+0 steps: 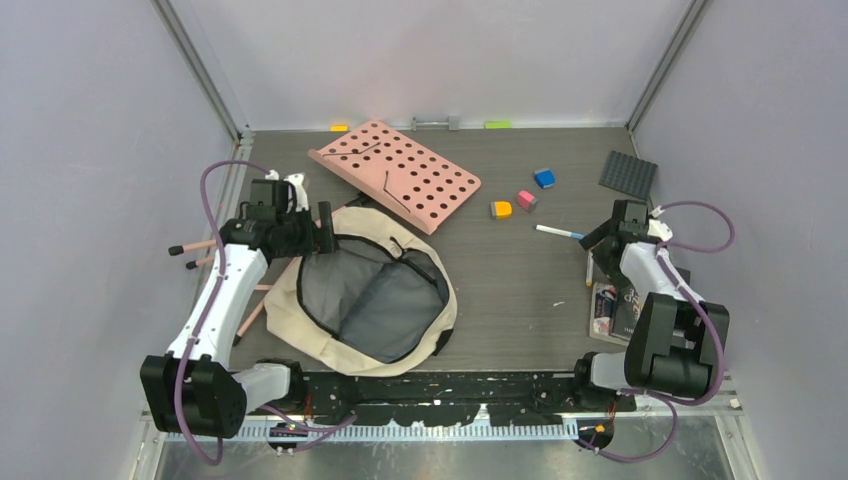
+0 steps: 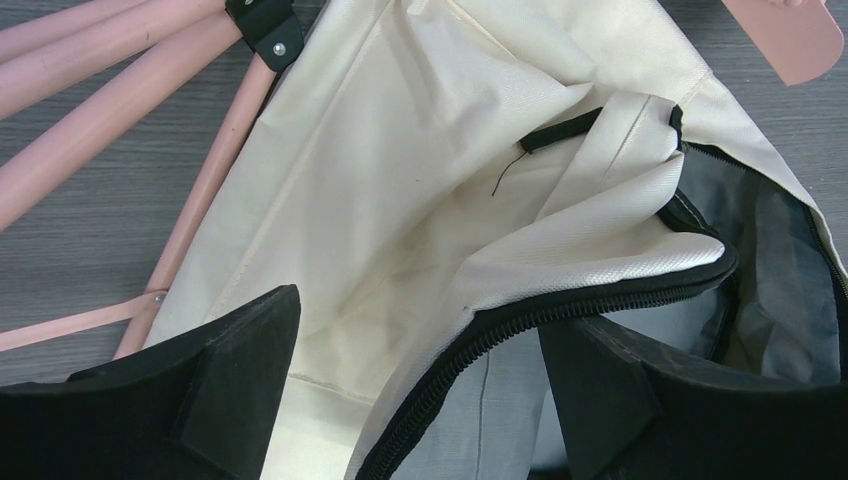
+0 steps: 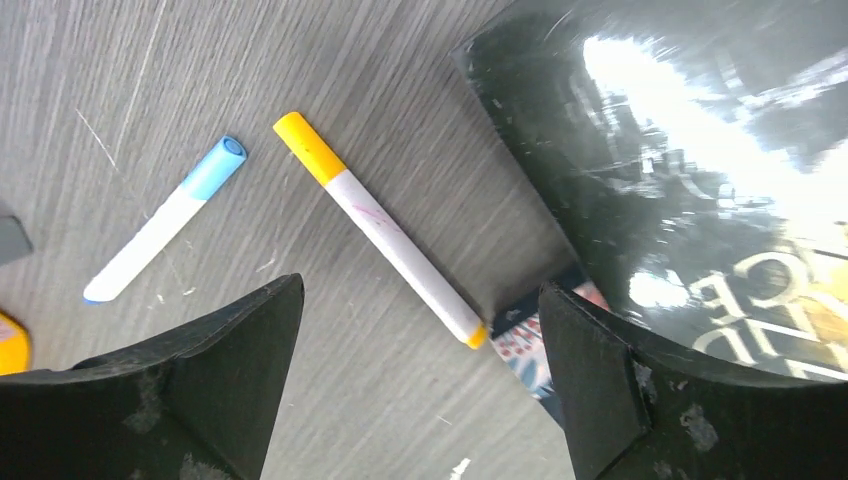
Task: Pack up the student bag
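The beige bag (image 1: 430, 330) with grey lining lies unzipped on the left of the table. My left gripper is open, its two fingers on either side of the bag's black-zipped edge (image 2: 520, 312). Over on the right, my open right gripper hovers above a yellow-capped marker (image 3: 385, 235), which lies on the table in the gap between the fingers as seen from the wrist. A blue-capped marker (image 3: 165, 220) rests farther left. Dark books (image 3: 660, 150) lie beside the yellow marker, partly hidden by the right arm in the top view.
A pink perforated chair seat (image 1: 400, 175) with pink legs lies behind and beside the bag. Blue (image 1: 544, 178), pink (image 1: 527, 200) and yellow (image 1: 501, 210) small blocks lie toward the back, and a dark ridged pad (image 1: 629, 175) at the back right. The table's middle is clear.
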